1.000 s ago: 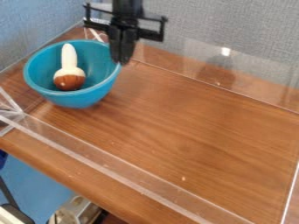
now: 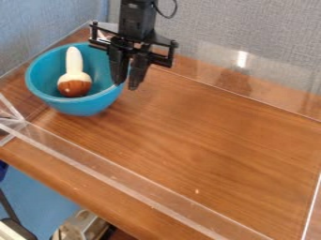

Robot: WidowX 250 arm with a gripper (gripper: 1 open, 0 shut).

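Observation:
A blue bowl (image 2: 78,102) sits at the left of the wooden table, holding a white-topped object with a brown rounded bottom (image 2: 74,80). My black gripper (image 2: 126,75) hangs at the bowl's right rim, its fingers pointing down; whether anything is between them cannot be seen clearly.
The wooden tabletop (image 2: 213,150) is clear to the right and front. A textured grey wall stands behind, and clear edging runs along the table's back and front left.
Over the last second the gripper came down to the bowl's rim. The bowl looks unmoved.

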